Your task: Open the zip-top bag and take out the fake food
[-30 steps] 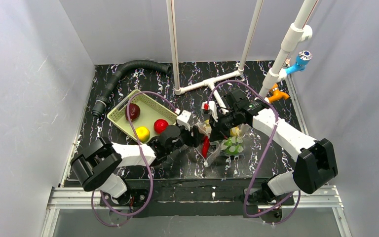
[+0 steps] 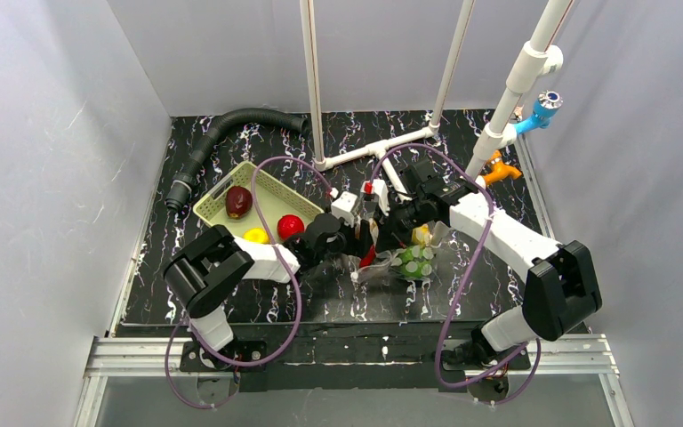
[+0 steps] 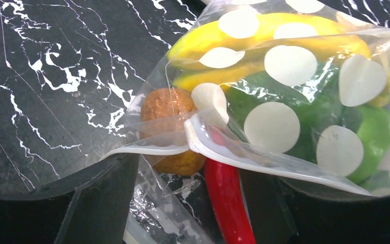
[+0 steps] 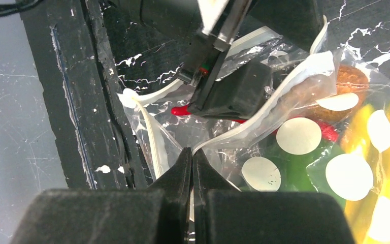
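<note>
The clear zip bag (image 3: 330,46) with white dots lies with its mouth spread. Inside show a long red pepper (image 3: 228,203), a brown round item (image 3: 167,104), yellow food (image 3: 264,25) and green food (image 3: 310,96). My left gripper is at the mouth, fingers apart and partly under its white rim, with the red pepper and brown item visible between them; the pepper lies close by the right-hand finger. My right gripper is shut, with the white bag edge (image 4: 264,114) running into its tips.
Left of the bag stands a light green basket (image 2: 276,191) holding an eggplant (image 2: 238,202), a red item (image 2: 290,226) and a yellow item (image 2: 256,236). White pipes (image 2: 356,156) and a black hose (image 2: 231,120) lie behind.
My left gripper has moved right, into the bag's mouth over the red pepper, covering more of it. The bag's front corner has shifted left. My right gripper has barely moved.
</note>
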